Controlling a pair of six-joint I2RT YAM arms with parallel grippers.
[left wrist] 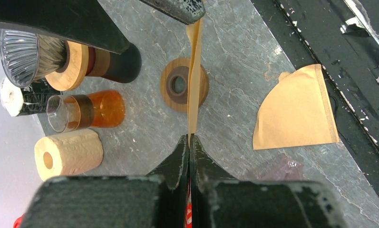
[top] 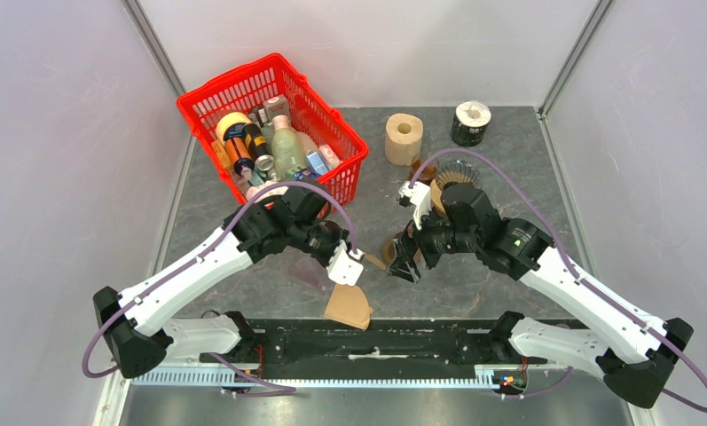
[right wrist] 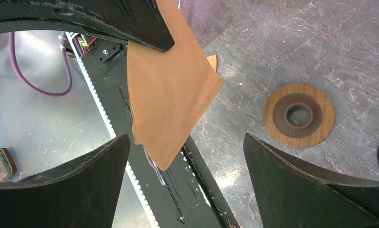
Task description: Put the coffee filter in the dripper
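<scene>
A tan paper filter (left wrist: 193, 90), seen edge-on in the left wrist view, is pinched in my left gripper, which is shut. The right wrist view shows the filter's broad face (right wrist: 173, 99), its seamed lower end reaching between the spread fingers of my right gripper. That gripper is open and does not grip the paper. The clear ribbed dripper (top: 457, 172) is at the back right, partly hidden by the right arm in the top view; the left wrist view shows the dripper (left wrist: 20, 57) above a wooden collar.
A second filter (top: 349, 305) lies flat near the front edge. A wooden ring (right wrist: 299, 115) sits below the grippers. Toward the back stand a paper roll (top: 404, 138), a black canister (top: 470, 123) and a full red basket (top: 335, 133).
</scene>
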